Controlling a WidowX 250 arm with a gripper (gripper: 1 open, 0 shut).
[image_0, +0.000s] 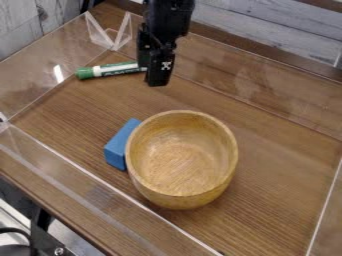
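My black gripper (158, 66) hangs over the upper middle of the table, pointing down, open, with nothing visible between its fingers. Just left of it a green-and-white tube (110, 70) lies flat on the wood. A tan oval bowl (183, 180) sits in the lower middle, empty, with a blue block (123, 140) against its left side.
The wooden table (267, 90) is clear on the right and at lower left. A clear edge or panel runs along the left side, and a black cable shows at the bottom-left corner.
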